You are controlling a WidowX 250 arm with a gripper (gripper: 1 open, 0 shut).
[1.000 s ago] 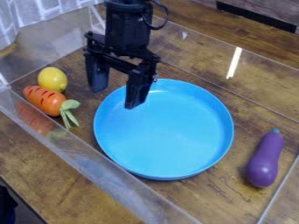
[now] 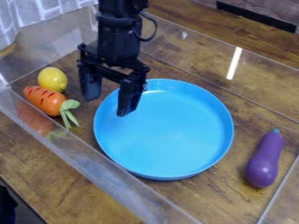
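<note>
My black gripper (image 2: 110,83) hangs over the upper left part of a blue plate (image 2: 163,129), its two fingers spread open, with nothing visible between them. To its left lie an orange carrot (image 2: 47,101) with green top and, just behind that, a yellow lemon-like object (image 2: 52,77). A purple eggplant (image 2: 265,157) lies at the right, apart from the plate.
The wooden surface (image 2: 222,61) is clear behind the plate. A transparent wall runs diagonally along the lower left, in front of the carrot.
My gripper has shifted slightly to the left and down in the view. The objects have not visibly moved.
</note>
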